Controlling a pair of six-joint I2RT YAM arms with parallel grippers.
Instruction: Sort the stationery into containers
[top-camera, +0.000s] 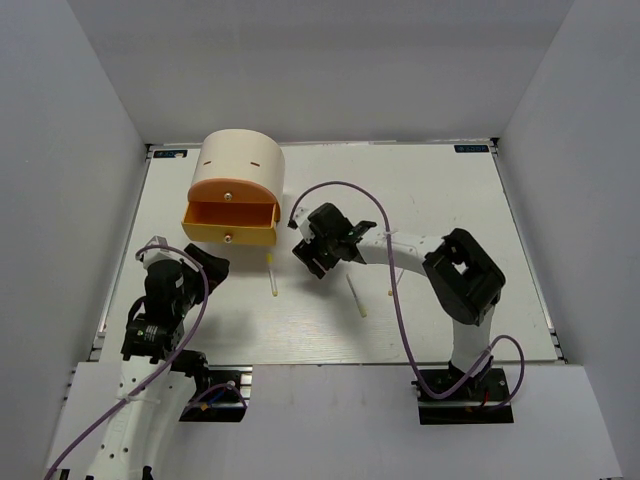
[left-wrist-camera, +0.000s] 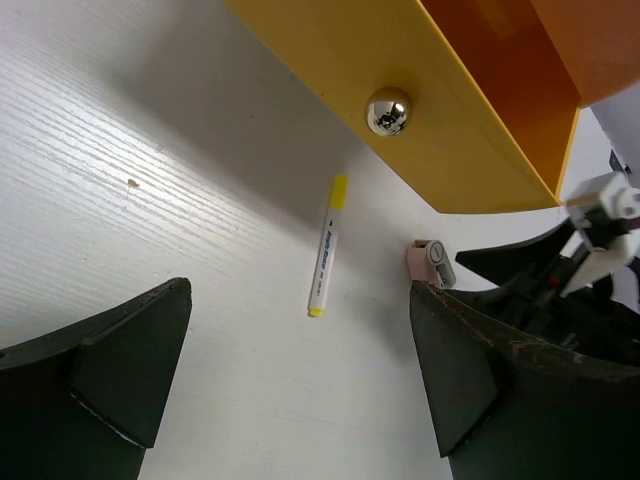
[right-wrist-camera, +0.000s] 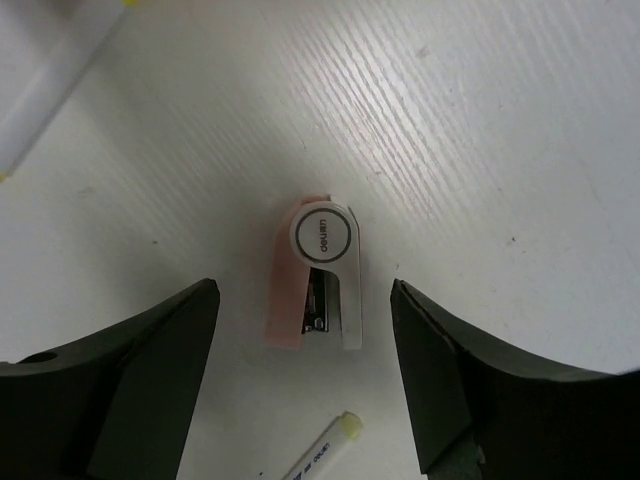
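Observation:
A pink-and-white stapler lies on the table between the fingers of my right gripper, which is open just above it, not touching as far as shows. In the left wrist view my left gripper stands open, above the table near a white-and-yellow highlighter. A second pen lies right of the stapler in the top view, and another lies further right, partly behind the right arm. The wooden container has an open orange drawer with a silver knob.
The table is mostly clear at the back and right. The container fills the back left, close to the highlighter. Cables arch over both arms.

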